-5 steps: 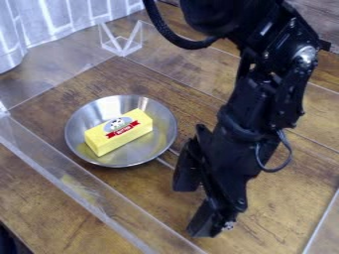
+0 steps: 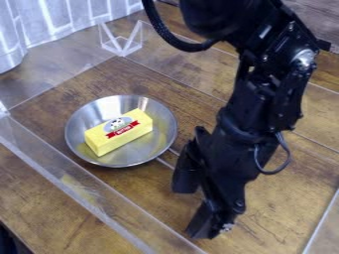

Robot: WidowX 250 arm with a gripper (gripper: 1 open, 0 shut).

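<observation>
A yellow butter box [image 2: 109, 137] with a red and white label lies in a round metal pan [image 2: 81, 115] on the wooden surface. Just right of the pan my black gripper [image 2: 199, 198] is low over the wood, pointing down, beside the pan's thin handle, which runs behind it. The fingers are dark and partly hidden by the gripper's body, so whether they are open or shut is unclear.
A small clear wire or plastic stand [image 2: 121, 40] is at the back left, near a white curtain [image 2: 34, 25]. Clear strips cross the wood at left and right. Bare wood lies left of and behind the pan.
</observation>
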